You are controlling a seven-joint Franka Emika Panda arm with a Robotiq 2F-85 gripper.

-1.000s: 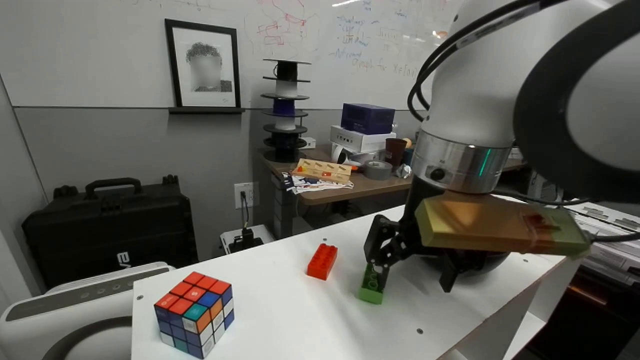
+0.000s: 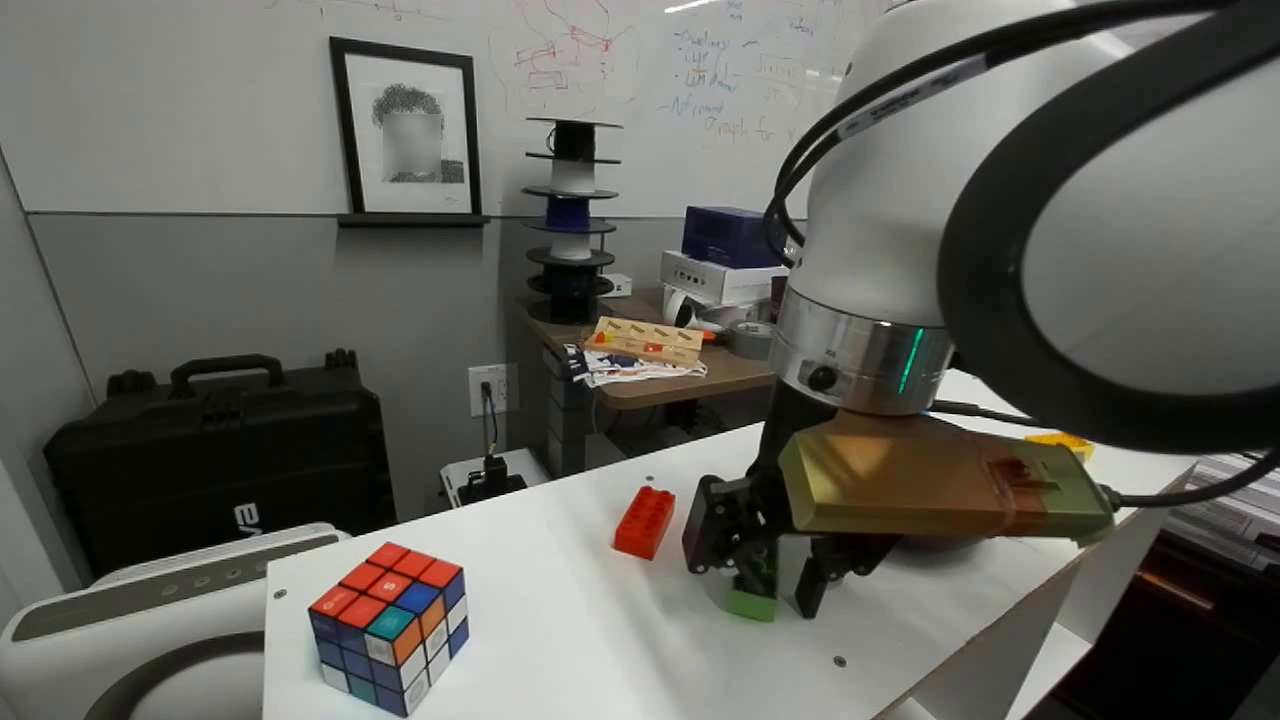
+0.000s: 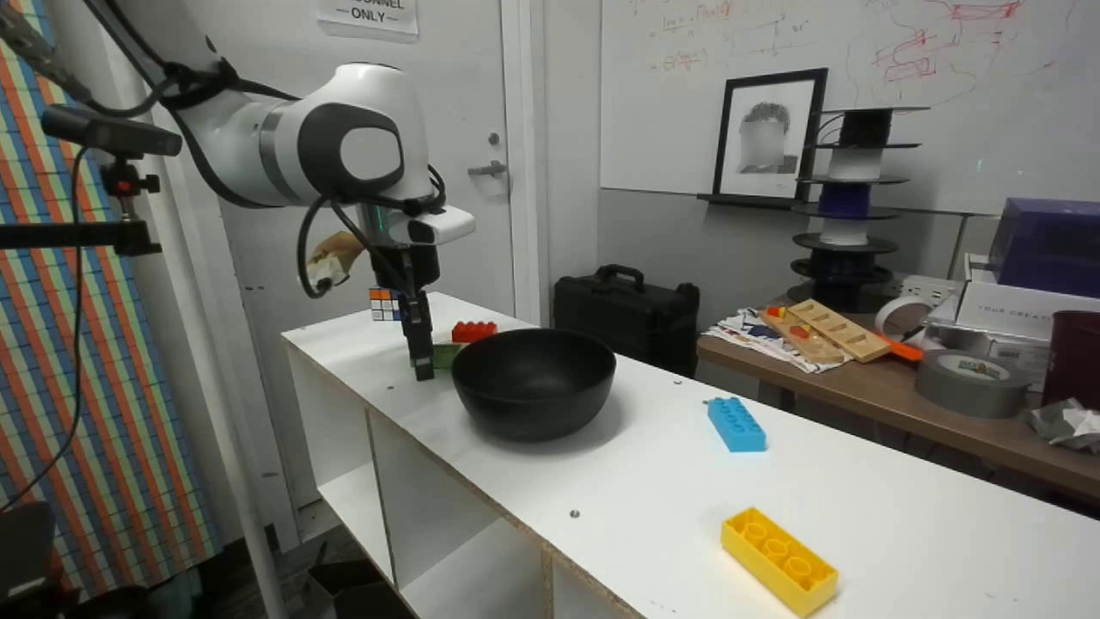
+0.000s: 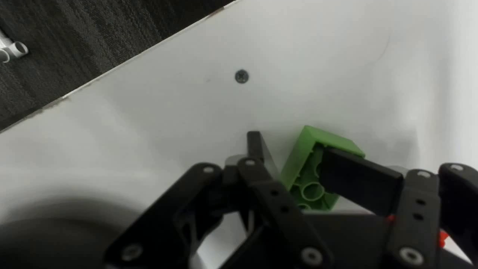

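Observation:
A green brick [image 4: 295, 168] lies on the white tabletop with its hollow side showing, tubes visible inside. My gripper is low over it, fingers partly open. In the wrist view one finger overlaps the brick's hollow; whether it reaches inside I cannot tell. The other finger stands off the brick's opposite side with a narrow strip of table between. From exterior view 1, the green brick [image 2: 752, 604] shows below and between the fingers of the gripper [image 2: 786, 582]. Exterior view 2 has the brick [image 3: 445, 356] partly hidden behind the gripper.
A black bowl [image 3: 531, 387] stands close beside the gripper. Nearby lie a red brick [image 2: 645, 523] and a Rubik's cube [image 2: 390, 624]. Blue [image 3: 736, 424] and yellow [image 3: 780, 562] bricks sit past the bowl. The table edge [image 4: 121, 65] is near.
My gripper has moved left and slightly down in exterior view 1, and its fingers have come closer together. The green brick has shifted slightly toward the camera. Red brick and cube are unchanged.

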